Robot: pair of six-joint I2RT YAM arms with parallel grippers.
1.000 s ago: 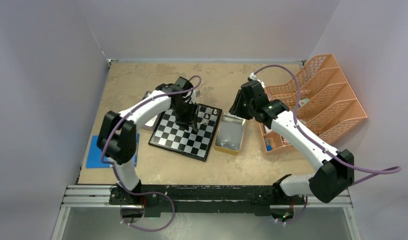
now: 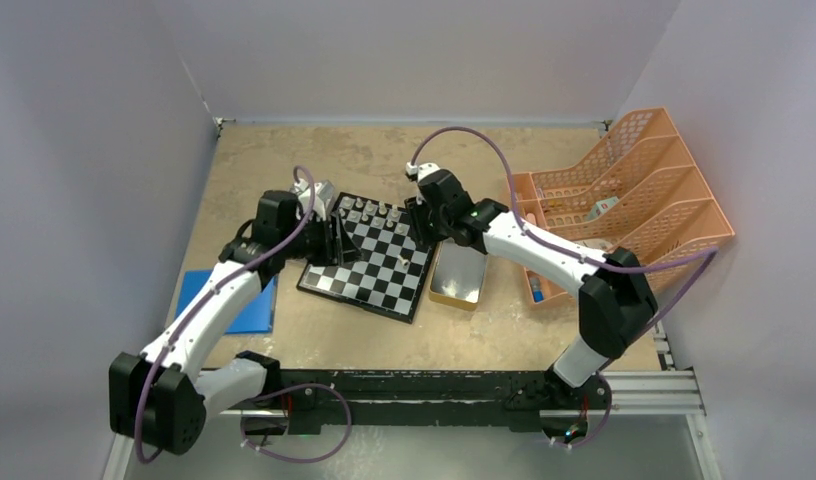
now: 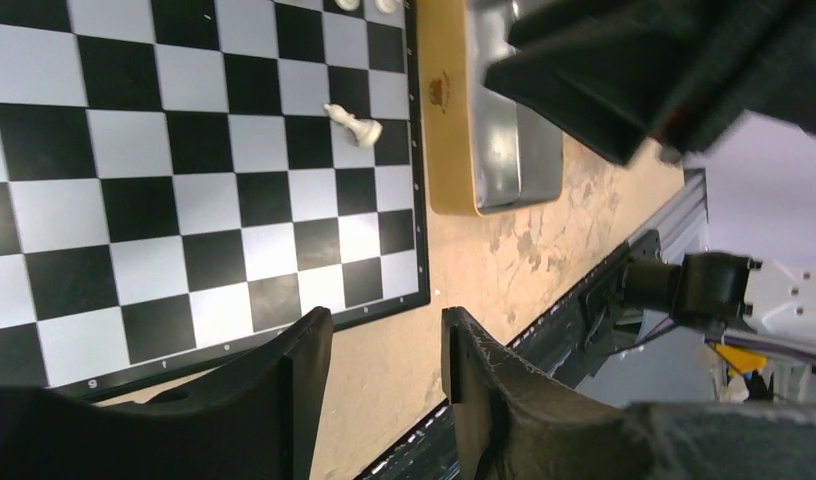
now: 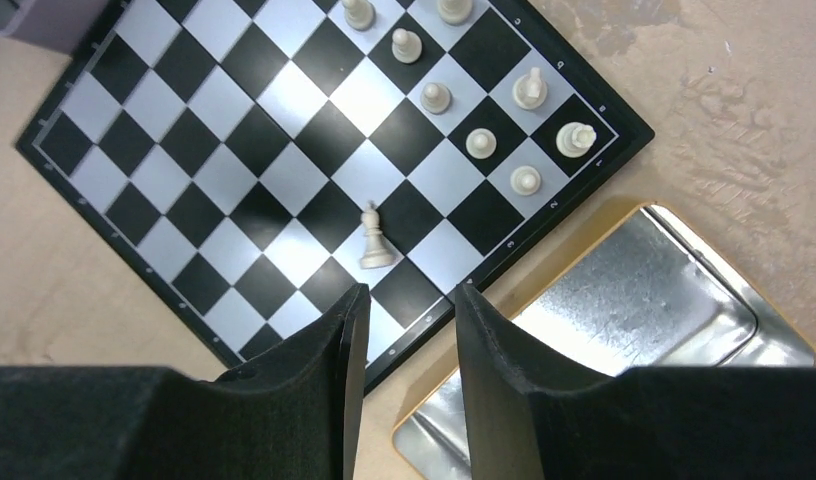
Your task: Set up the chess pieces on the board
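Observation:
A white chess piece lies on its side near the middle of the right part of the chessboard (image 2: pixel 369 262); the left wrist view shows the same lying piece (image 3: pixel 355 126). Several white pieces stand upright along the far edge, among them a pawn (image 4: pixel 435 97) and a taller piece (image 4: pixel 575 139). My right gripper is open above the board's right side, nothing between its fingers, the lying piece just beyond the tips. Over the board's left part, my left gripper stands part open and empty.
A metal tin (image 2: pixel 458 273) stands close along the board's right edge, and looks empty. An orange organiser (image 2: pixel 624 200) fills the right side. A blue folder (image 2: pixel 249 305) lies at left. Both arms reach in over the board; the front table is clear.
My left gripper has drawn back left from over the board's middle. The right gripper has come left from above the tin to the board's right side. The lying piece is now uncovered.

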